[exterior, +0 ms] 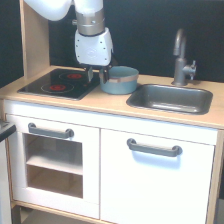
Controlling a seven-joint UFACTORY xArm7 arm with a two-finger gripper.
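A grey-blue pot (121, 86) stands on the wooden counter, between the black stovetop and the sink. My gripper (96, 75) hangs pointing down from the white arm, at the pot's left side and over the right part of the stovetop. Its dark fingers are small in the camera view, near the pot's left rim. Whether they touch the pot or have anything between them is too small to make out.
The black stovetop (61, 84) with red ring marks lies left of the pot. To the right are a sink (172, 98) and a grey faucet (180, 60). Below sit an open-fronted cabinet (55, 165) and a white door (150, 185) with a grey handle. Clear counter borders the front.
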